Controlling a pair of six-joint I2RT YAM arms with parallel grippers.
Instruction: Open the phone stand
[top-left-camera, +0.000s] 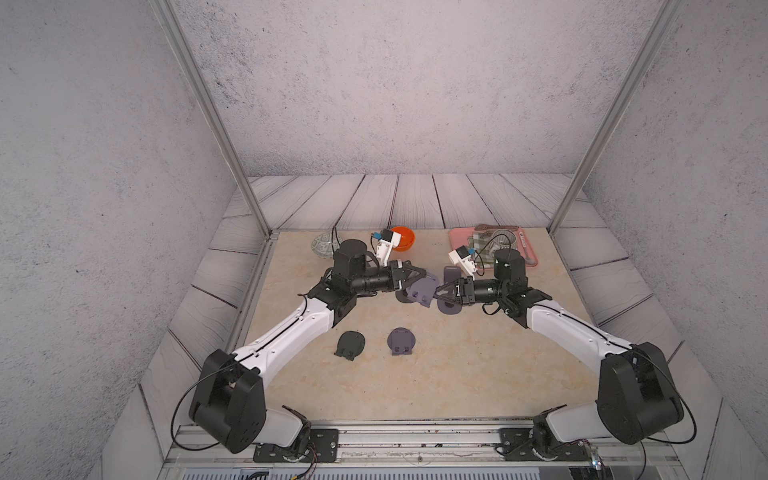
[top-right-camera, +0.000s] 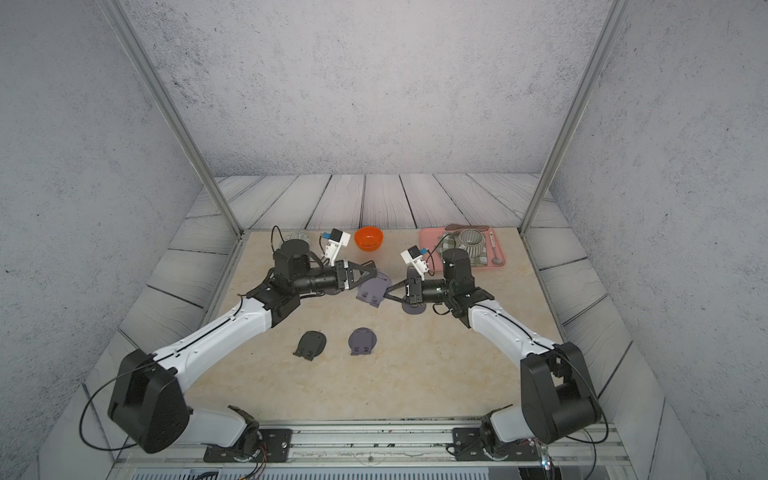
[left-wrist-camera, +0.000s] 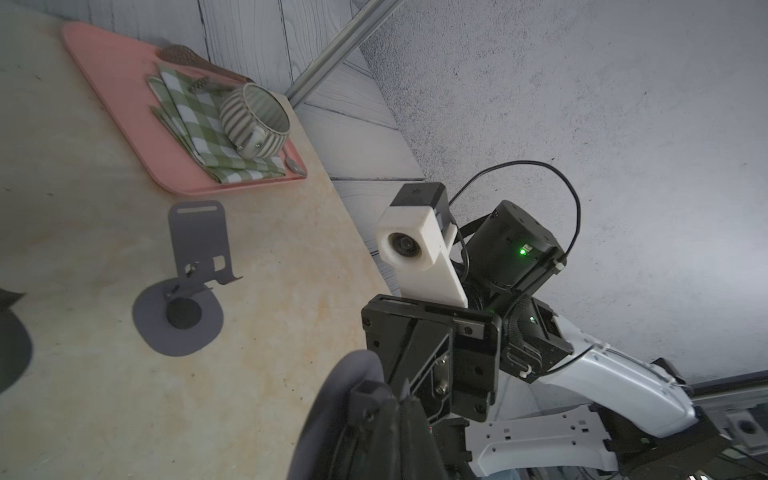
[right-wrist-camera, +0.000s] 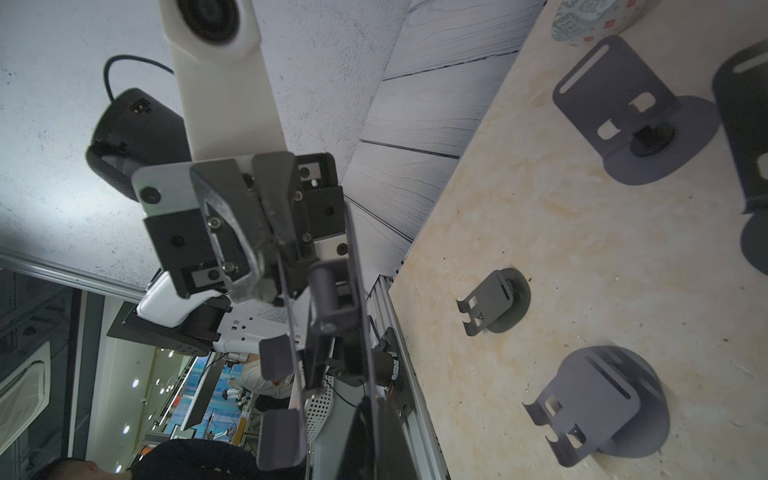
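A dark grey-purple phone stand (top-left-camera: 422, 289) hangs above the table between my two grippers. My left gripper (top-left-camera: 419, 273) is shut at its upper left edge, and my right gripper (top-left-camera: 440, 293) is shut at its right edge. Seen nearly edge-on in the right wrist view, the stand (right-wrist-camera: 371, 352) shows two thin plates a little apart, roughly parallel, with a hinge arm between them and two lips at one side. One plate runs down to the right fingertips (right-wrist-camera: 380, 440). In the left wrist view its plate (left-wrist-camera: 328, 416) lies beside the left fingers (left-wrist-camera: 416, 432); the exact contact is partly hidden.
Other phone stands rest on the table: a folded black one (top-left-camera: 350, 345), a folded purple one (top-left-camera: 401, 341) and an unfolded one (left-wrist-camera: 200, 240) beneath the right gripper. At the back are an orange bowl (top-right-camera: 369, 238) and a pink tray (top-right-camera: 432, 238). The front right is clear.
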